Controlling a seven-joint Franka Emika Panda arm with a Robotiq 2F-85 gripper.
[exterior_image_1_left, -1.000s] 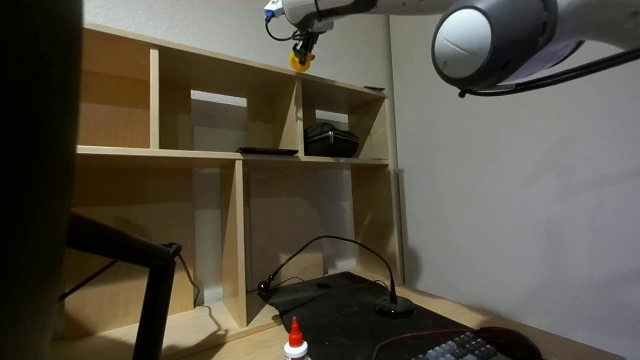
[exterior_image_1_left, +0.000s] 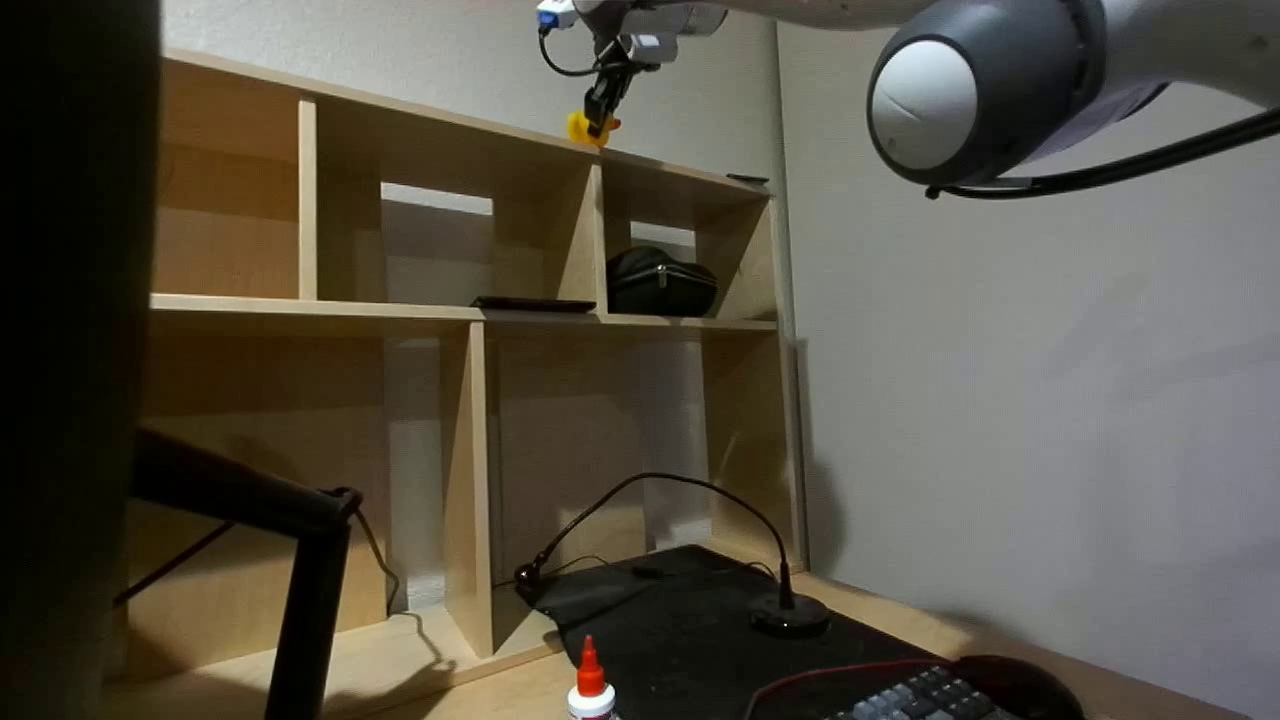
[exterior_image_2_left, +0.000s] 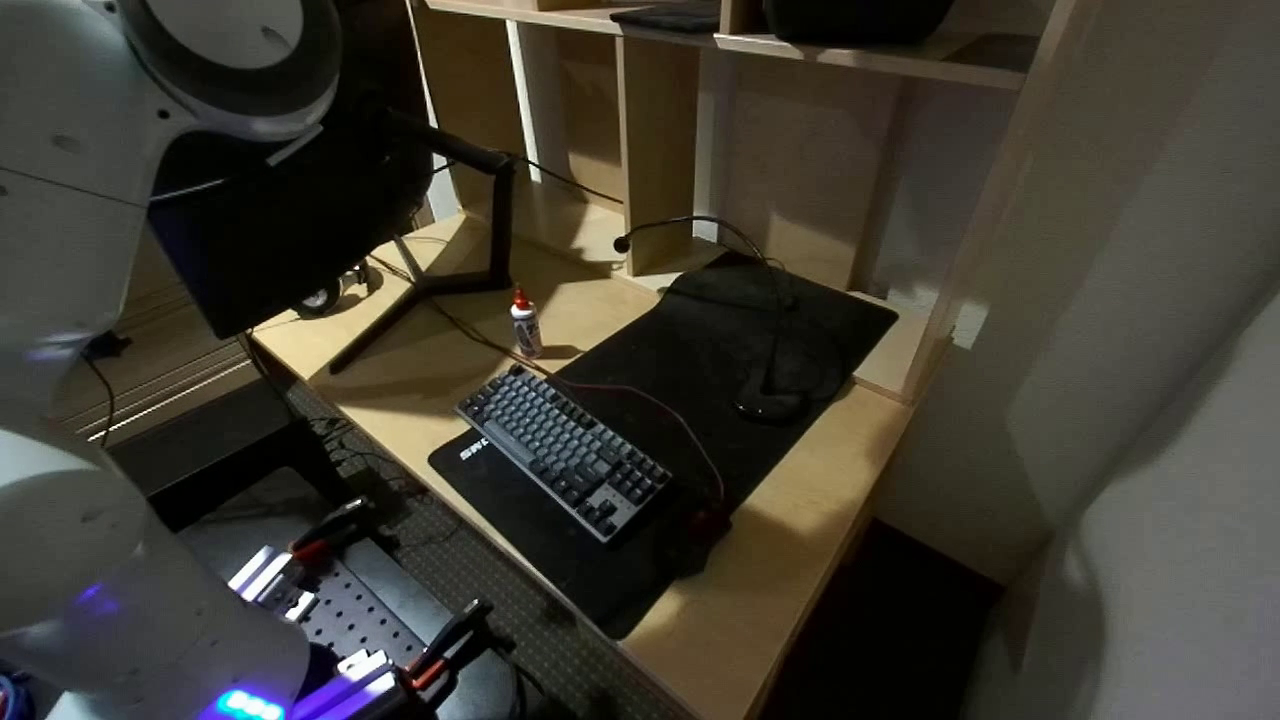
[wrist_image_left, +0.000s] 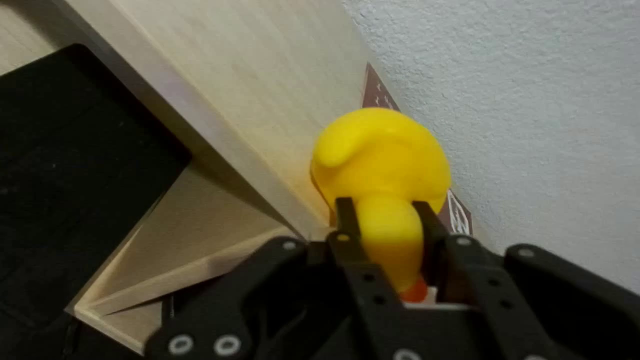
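A yellow rubber-duck-like toy (wrist_image_left: 384, 156) with a bit of orange fills the middle of the wrist view. My gripper is shut on its narrower part, one black finger on each side. Exterior view 1 has the gripper (exterior_image_1_left: 596, 118) pointing down at the top edge of the wooden shelf unit (exterior_image_1_left: 480, 120), with the yellow toy (exterior_image_1_left: 584, 128) at that top board. Whether the toy touches the board cannot be told. Neither gripper nor toy appears in exterior view 2.
A textured wall (wrist_image_left: 540, 120) rises close behind the top board. Below are a black case (exterior_image_1_left: 662, 284) and a flat black item (exterior_image_1_left: 534, 304) in the shelves. The desk holds a glue bottle (exterior_image_2_left: 525, 326), a keyboard (exterior_image_2_left: 564, 450) and a lamp-like gooseneck (exterior_image_2_left: 768, 402).
In exterior view 1 the gripper and wrist have tilted slightly. The yellow toy has turned with them and stays between the fingers.
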